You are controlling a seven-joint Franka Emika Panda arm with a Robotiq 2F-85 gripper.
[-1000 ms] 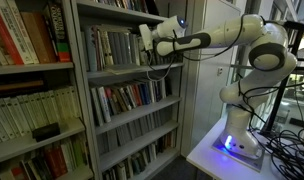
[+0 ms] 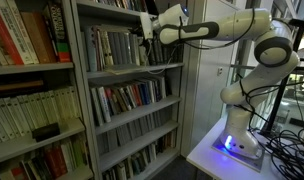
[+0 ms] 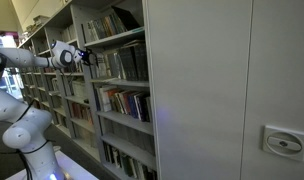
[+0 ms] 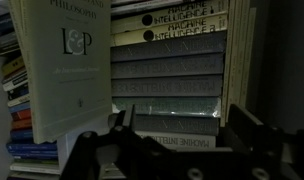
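Note:
My gripper stands open in the wrist view, its dark fingers apart at the lower edge with nothing held between them. Ahead of it is a row of books, their spines lying sideways in this view, including a grey-green spine (image 4: 167, 105) and a pale one reading Machine Intelligence (image 4: 177, 18). A pale book (image 4: 72, 65) marked L&P shows its cover at the left. In exterior view 1, the gripper (image 2: 145, 28) is small and dark against the upper shelf's books (image 2: 114, 48). Whether it touches any book cannot be told.
Tall shelving (image 2: 84, 95) full of books stands beside the arm, with fuller rows below. A white table (image 2: 214, 160) lies under the arm's base. A large pale panel (image 3: 202, 90) closes off the shelves in exterior view 2.
Over the last second the outer arm and gripper have risen slightly near the upper shelf. The books in exterior view 1 look unmoved.

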